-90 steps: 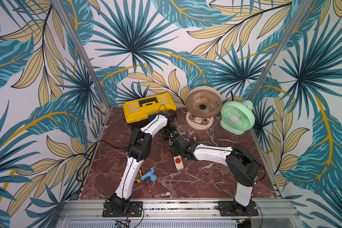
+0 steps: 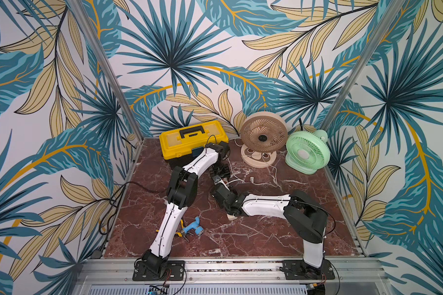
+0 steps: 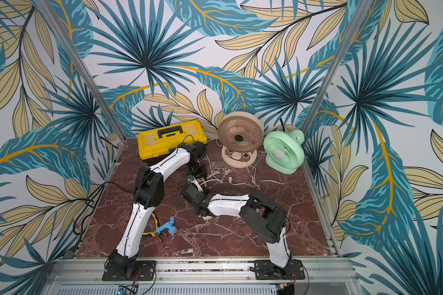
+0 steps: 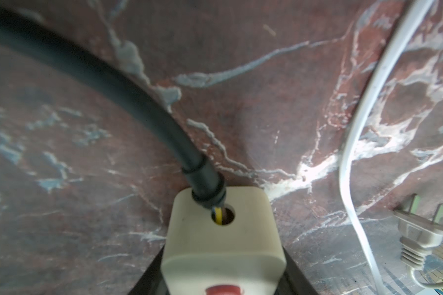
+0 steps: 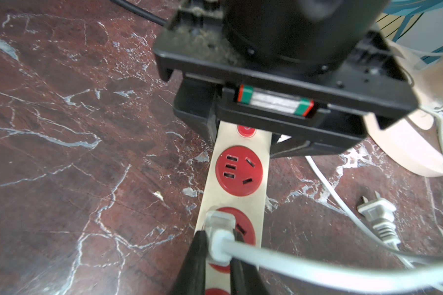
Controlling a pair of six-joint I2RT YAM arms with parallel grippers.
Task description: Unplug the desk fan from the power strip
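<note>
My left gripper is shut on the end of the beige power strip (image 4: 224, 250), whose black cord (image 4: 108, 88) leaves upward in the left wrist view. In the right wrist view the strip's red sockets (image 5: 238, 169) show below the left gripper. A white plug (image 5: 219, 238) with a white cable sits at a middle socket. My right gripper has its fingers around that plug, low in the view; whether they close on it is hard to tell. A loose white plug (image 5: 379, 213) lies on the table to the right.
A yellow toolbox (image 2: 189, 142) stands at the back, beside a beige fan (image 2: 262, 137) and a mint fan (image 2: 307, 154). A blue tool (image 2: 194, 226) and yellow-handled pliers lie at front left. The front right table is clear, apart from my arm.
My right arm has moved left and slightly toward the table's front, its wrist now covering more of the strip's front end. The left arm holds still.
</note>
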